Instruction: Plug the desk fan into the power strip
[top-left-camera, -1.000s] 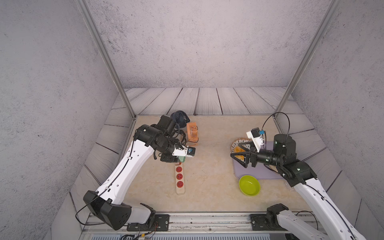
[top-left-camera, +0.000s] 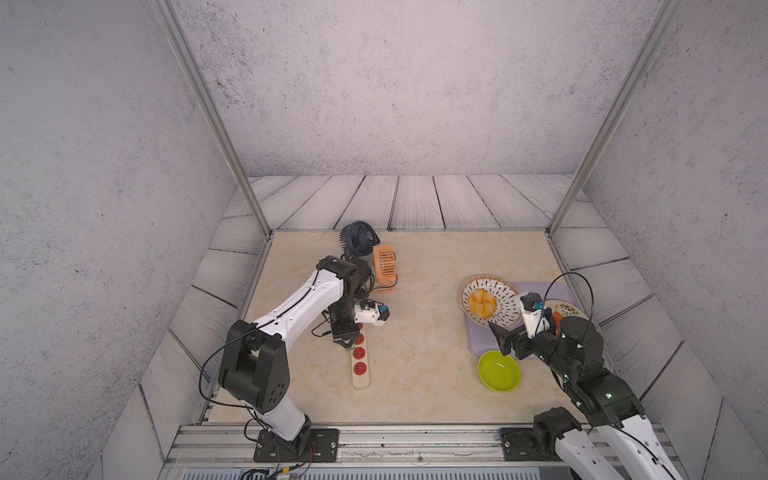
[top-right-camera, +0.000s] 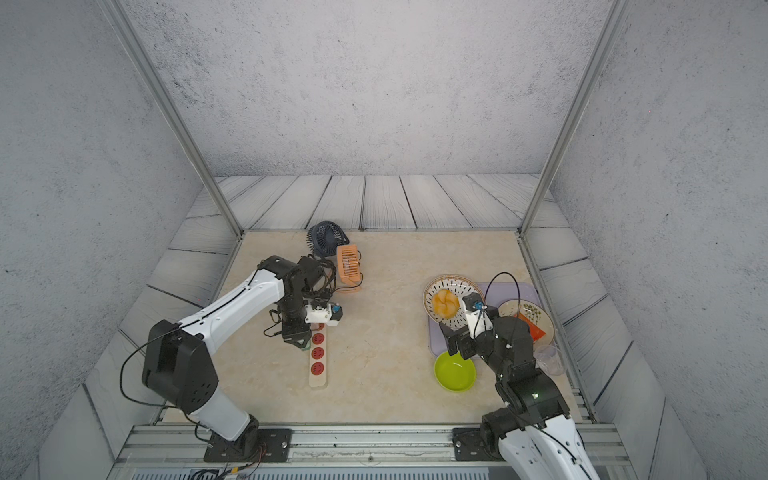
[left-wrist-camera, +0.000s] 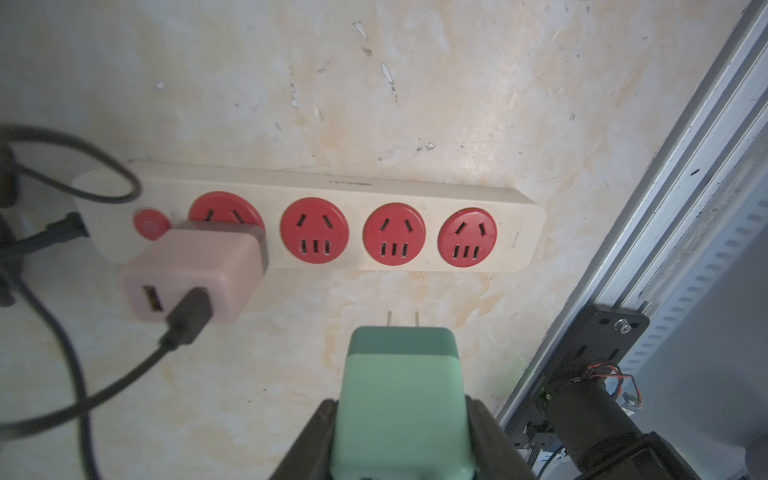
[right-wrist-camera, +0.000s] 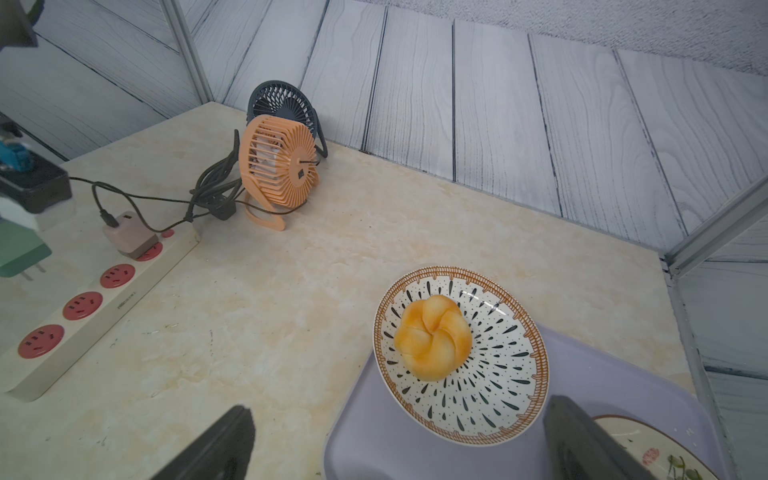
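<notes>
In the left wrist view my left gripper is shut on a green plug adapter (left-wrist-camera: 404, 400), its two prongs pointing toward the white power strip (left-wrist-camera: 512, 232) and apart from it. Three red sockets on the strip show bare. A pink adapter (left-wrist-camera: 200, 268) with a black cable sits on the socket near the switch. The orange desk fan (right-wrist-camera: 276, 164) stands beyond the strip, and a dark fan (right-wrist-camera: 284, 104) stands behind it. My right gripper is open above the purple tray, nothing between its fingers.
A patterned bowl (right-wrist-camera: 504, 392) with a bread roll (right-wrist-camera: 432, 336) rests on the purple tray (right-wrist-camera: 360, 440). A green bowl (top-left-camera: 499, 371) stands at the tray's near side. Coiled cables (right-wrist-camera: 216, 184) lie beside the fans. The table's middle is clear.
My left gripper has turned and come nearer the front, carrying the green adapter along the strip's side. My right arm has drawn back to the right and nearer the front.
</notes>
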